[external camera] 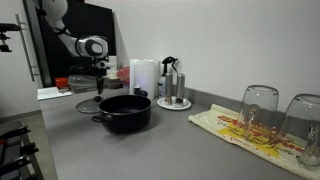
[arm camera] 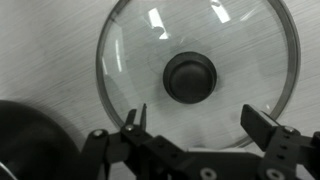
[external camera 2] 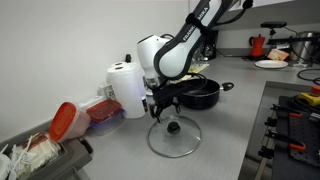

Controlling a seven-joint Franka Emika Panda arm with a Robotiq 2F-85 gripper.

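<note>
A clear glass lid (arm camera: 140, 65) with a dark rim and a round black knob (arm camera: 190, 77) lies flat on the table in the wrist view. Just above it hangs my gripper, its fingers spread wide with nothing between them; the knob sits ahead of the gap. In exterior view 2 the gripper (external camera 2: 163, 112) is close over the lid (external camera 2: 186, 143), near the knob (external camera 2: 173, 127). A black pot (external camera: 126, 114) stands beside the lid; its rounded edge (arm camera: 35, 145) fills the lower left of the wrist view.
Two upturned glass jars (external camera: 258, 110) rest on a patterned yellow cloth (external camera: 225, 122) at the right. A white plate (external camera: 174, 104) carries several bottles. A paper towel roll (external camera: 144, 76) stands behind the pot. The front of the table is bare.
</note>
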